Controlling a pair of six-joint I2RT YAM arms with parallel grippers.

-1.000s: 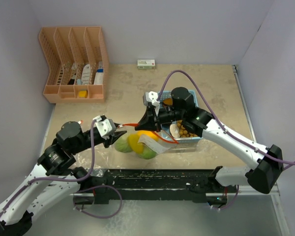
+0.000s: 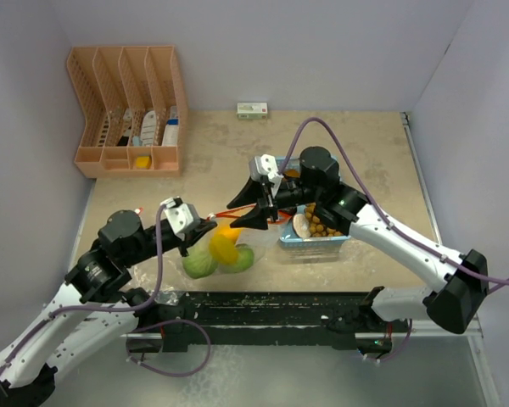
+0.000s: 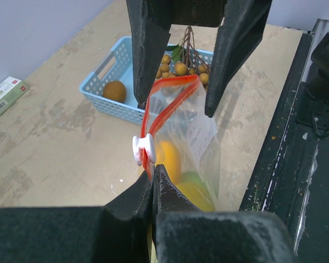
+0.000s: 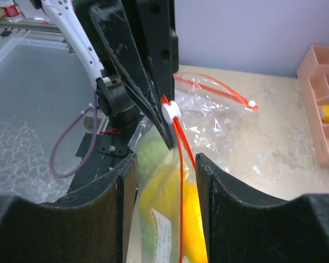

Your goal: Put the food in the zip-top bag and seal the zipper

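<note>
The clear zip top bag point(image 3: 200, 139) has a red zipper strip with a white slider point(image 3: 144, 149). Inside it are yellow food point(image 2: 224, 249) and green, round food point(image 2: 198, 259). My left gripper is shut on the bag's red edge just below the slider; in the right wrist view its dark fingertips sit beside the slider. Across from it, my right gripper point(image 2: 232, 216) stands open. Its fingers flank the bag's red strip without closing on it, and the bag's mouth shows as a red loop between them in the left wrist view.
A blue basket point(image 3: 93, 90) with a brown fruit point(image 3: 115, 91) and several small round fruits stands behind the right gripper. A pink divided rack point(image 2: 89, 161) is at the back left, and a small box point(image 2: 252, 110) at the back. Table between them is clear.
My left gripper's fingers have come together at the slider end. The right gripper has opened wide, and the bag's red edge has swung back from the front right to between its fingers.
</note>
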